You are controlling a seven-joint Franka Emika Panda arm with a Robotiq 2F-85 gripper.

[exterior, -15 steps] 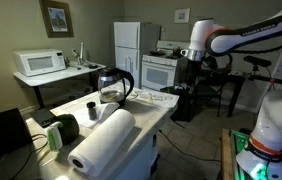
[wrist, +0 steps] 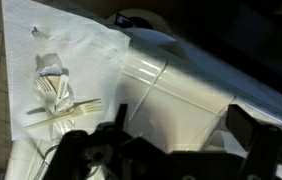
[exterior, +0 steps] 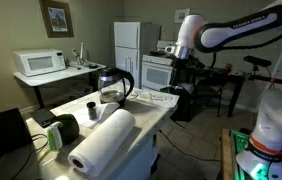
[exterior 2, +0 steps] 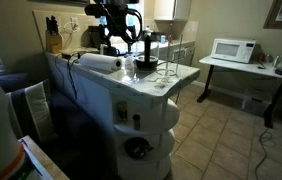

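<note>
My gripper is open in the wrist view, its dark fingers wide apart with only white tiled counter (wrist: 164, 92) below the gap. Left of it, a white paper towel (wrist: 84, 50) lies flat with pale plastic cutlery (wrist: 63, 103) on top, including forks. Seen from exterior view 1, the gripper (exterior: 181, 78) hangs in the air at the counter's right side, touching nothing. A large white roll (exterior: 103, 140) lies along the counter, and a kettle-like dark jug (exterior: 114, 86) stands farther back.
A black cup (exterior: 91, 110) and a green-and-black object (exterior: 64, 130) occupy the counter's left part. A microwave (exterior: 40, 61) sits on a separate table by the wall. Open floor (exterior: 186, 150) lies right of the counter.
The arm's upper part and wrist have shifted left in exterior view 1 over the last second, and the gripper went slightly left with them. The counter objects stay in place.
</note>
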